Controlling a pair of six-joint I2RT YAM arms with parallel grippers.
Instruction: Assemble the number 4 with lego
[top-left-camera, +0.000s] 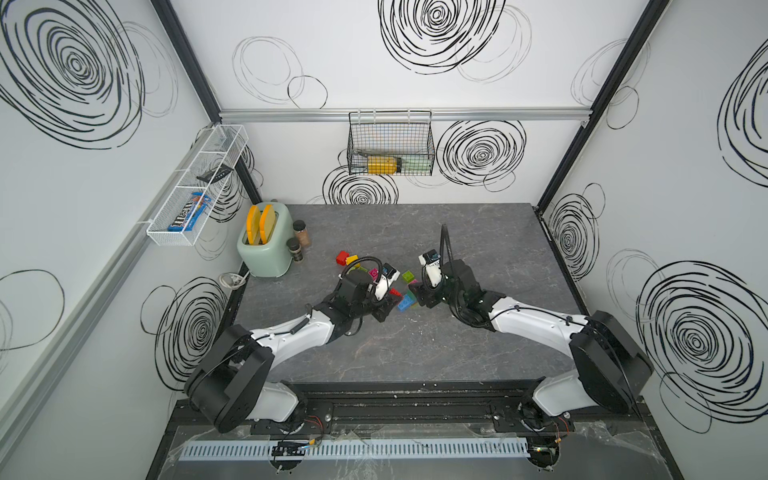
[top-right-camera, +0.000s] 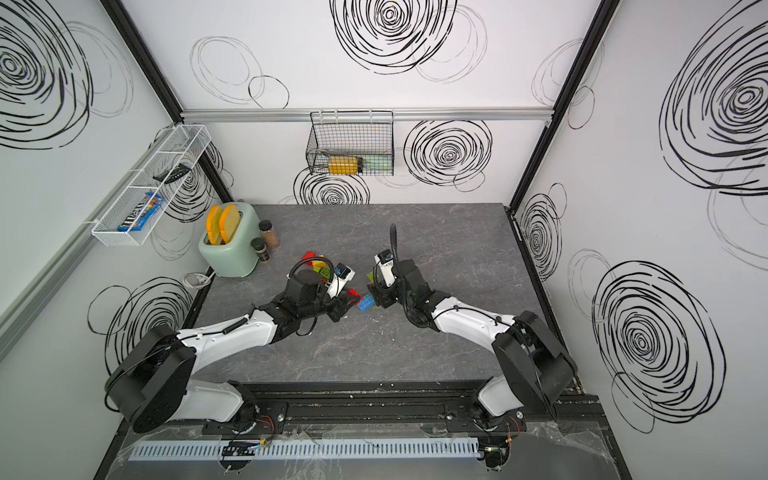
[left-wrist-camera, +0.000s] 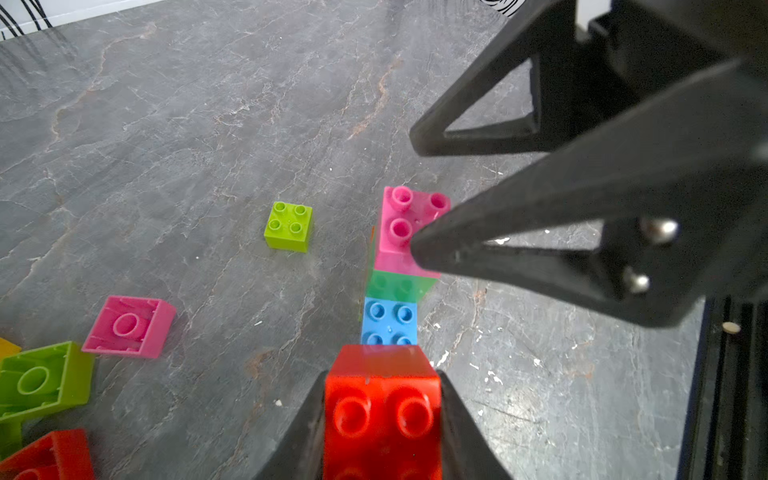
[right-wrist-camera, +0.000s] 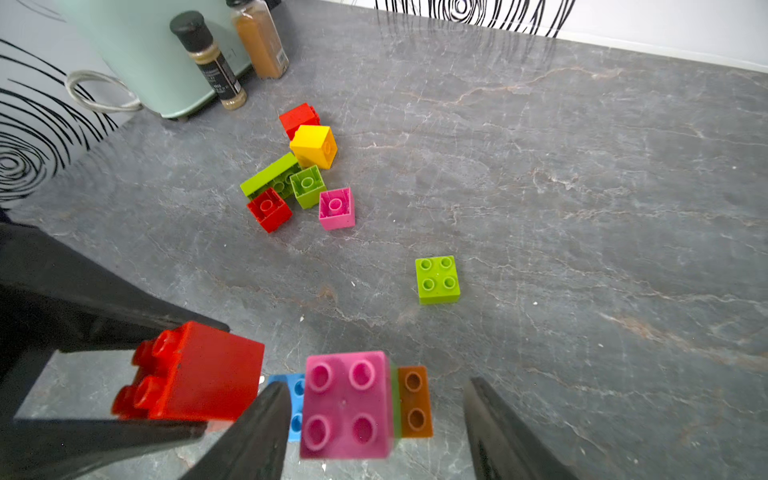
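My left gripper (top-left-camera: 390, 300) is shut on a red brick, held low in its wrist view and at left in the right wrist view. On the table below stands a built group: a pink brick (right-wrist-camera: 344, 404) on green (left-wrist-camera: 392, 284), beside a blue brick (left-wrist-camera: 389, 320) and an orange brick (right-wrist-camera: 414, 400). My right gripper (top-left-camera: 424, 292) hangs open over this group, its fingertips either side of the pink top, apparently above it. A lime brick (right-wrist-camera: 437, 284) lies alone behind the group.
Loose red, yellow (right-wrist-camera: 313, 145), green and pink (right-wrist-camera: 336, 209) bricks lie back-left, near two spice jars (right-wrist-camera: 220, 76) and the toaster (top-left-camera: 265, 252). Wire baskets hang on the walls. The table's right and back are otherwise clear.
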